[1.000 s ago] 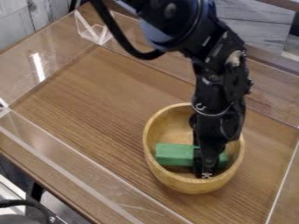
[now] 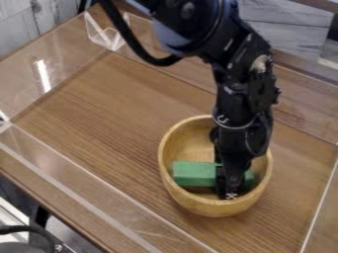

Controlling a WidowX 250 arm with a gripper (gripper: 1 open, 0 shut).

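Observation:
A wooden-coloured round bowl (image 2: pixel 185 193) sits on the table at the right of centre. Inside it lies a green block (image 2: pixel 195 173). My black gripper (image 2: pixel 231 181) reaches down into the bowl from above, its fingers shut around the block's right part, which is mostly hidden behind them.
The brown tabletop (image 2: pixel 99 119) is clear to the left of the bowl. A pale wall runs along the back, and the table's edge with dark cables is at the lower left.
The bowl, with the block and my gripper, has shifted very slightly to the left.

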